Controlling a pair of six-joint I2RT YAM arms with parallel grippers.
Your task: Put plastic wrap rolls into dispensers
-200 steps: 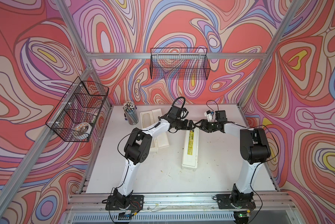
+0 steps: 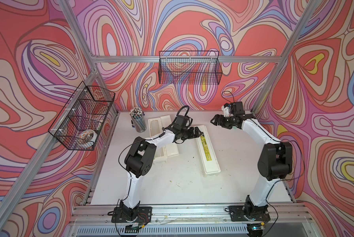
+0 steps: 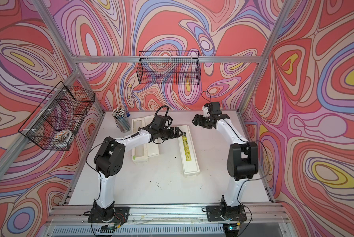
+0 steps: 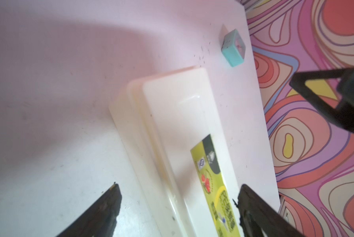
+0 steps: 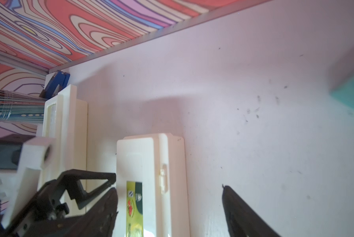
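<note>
A long white dispenser [image 2: 207,152] with a yellow label lies lid up and closed on the table, slanting right towards the front. Over its far end and left side, my left gripper [image 2: 197,132] stands part open. In the left wrist view its fingers [image 4: 100,215] are well apart, with the dispenser [image 4: 177,114] showing between and beyond them, not visibly gripped. My right gripper [image 2: 216,120] is open and empty, behind and right of the dispenser. A second white dispenser [image 2: 171,149] lies open at the left, partly covered by the left arm. No wrap roll can be made out.
A container of thin sticks [image 2: 138,120] stands back left. A small teal box [image 4: 234,47] sits at the back right. Wire baskets hang at the back [image 2: 190,71] and left [image 2: 86,114]. The table's front and right are clear.
The labelled dispenser has turned, its front end swinging right. My right gripper has moved away from it, back and right. The left gripper has shifted slightly left.
</note>
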